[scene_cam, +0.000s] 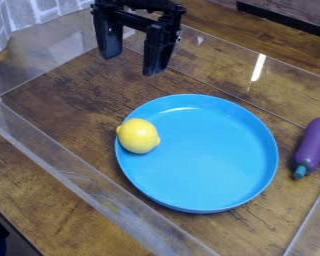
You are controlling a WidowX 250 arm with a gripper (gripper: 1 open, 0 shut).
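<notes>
The black gripper (pixel 133 55) hangs open at the top centre of the camera view, with nothing between its two fingers. Below it, on the wooden floor, a blue plate (pixel 210 165) holds a yellow round object (pixel 137 135), like a lemon, near its left rim. A purple eggplant-like object (pixel 312 145) with a teal tip lies to the right of the plate, apart from it.
Clear plastic walls (pixel 69 171) edge the work area on the lower left and at the right. Bare wood lies left of the plate and behind it.
</notes>
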